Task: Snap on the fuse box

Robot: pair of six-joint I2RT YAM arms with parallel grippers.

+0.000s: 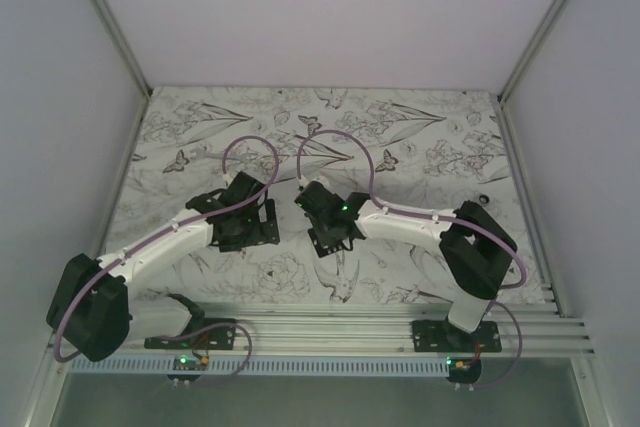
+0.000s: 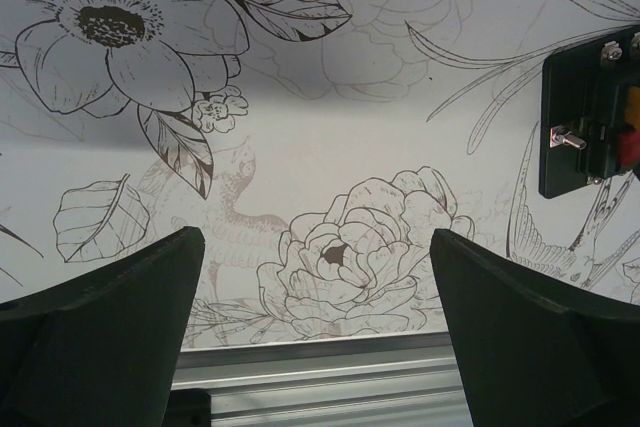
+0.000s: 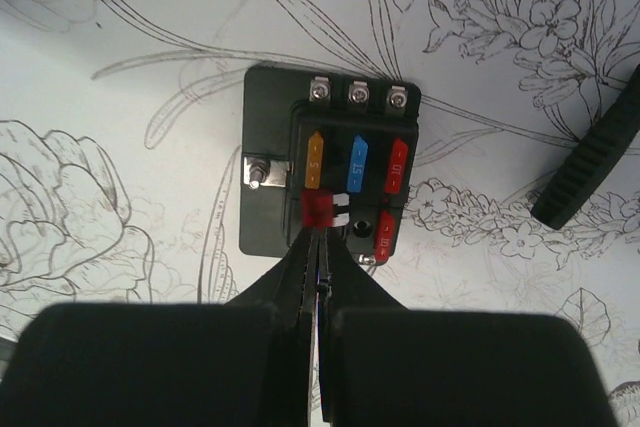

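The black fuse box (image 3: 268,127) lies on the flowered mat, with orange, blue and red fuses on it. In the right wrist view my right gripper is shut, its tips at the lower part of the box beside a red piece (image 3: 318,207) with white stripes next to it. In the top view the box is mostly hidden by that arm. My left gripper stands open over bare mat, left of the fuse box (image 2: 560,167), which shows at the right edge of the left wrist view.
A dark handle-like object (image 3: 590,157) lies right of the box in the right wrist view. The back of the mat (image 1: 320,117) is clear. A small dark round item (image 1: 483,199) sits at the right.
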